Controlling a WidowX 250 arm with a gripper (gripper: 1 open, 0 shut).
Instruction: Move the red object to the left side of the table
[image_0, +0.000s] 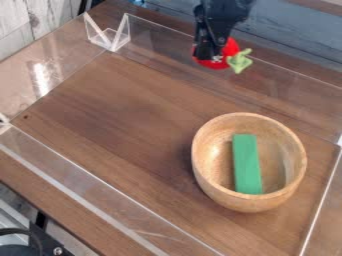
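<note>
The red object, with a light green part at its right end, hangs high near the back of the table. My black gripper is shut on it, coming down from the top of the view. The fingers cover part of the red surface on its left side. Bare wood shows below it, and the left side of the table is clear.
A round wooden bowl with a green block in it stands at the front right. A clear angular holder sits at the back left. Transparent walls run along the table's edges.
</note>
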